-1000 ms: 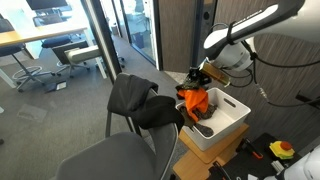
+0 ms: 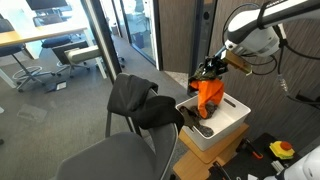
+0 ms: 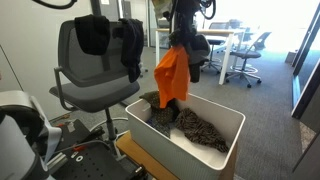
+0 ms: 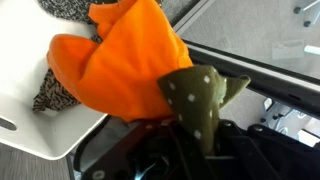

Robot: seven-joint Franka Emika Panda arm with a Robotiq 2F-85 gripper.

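An orange cloth (image 2: 209,93) hangs down from my gripper (image 2: 212,68), which is shut on it. Its lower end is above the white box (image 3: 188,160), as exterior view 2 shows. Close to the fingers in the wrist view, the orange cloth (image 4: 120,65) meets an olive, spotted piece of fabric (image 4: 197,97); whether the two are one item I cannot tell. The fingertips are covered by the fabric. Inside the box lie dark patterned cloths (image 3: 203,130).
A grey chair (image 2: 115,155) stands beside the box, with dark garments (image 2: 143,100) draped over its back. A wooden surface (image 2: 205,155) lies under the box. A small red and yellow object (image 2: 281,149) sits at the right.
The gripper and the hanging orange cloth have moved to the right and somewhat upward in exterior view 1. The box and chair stay where they were.
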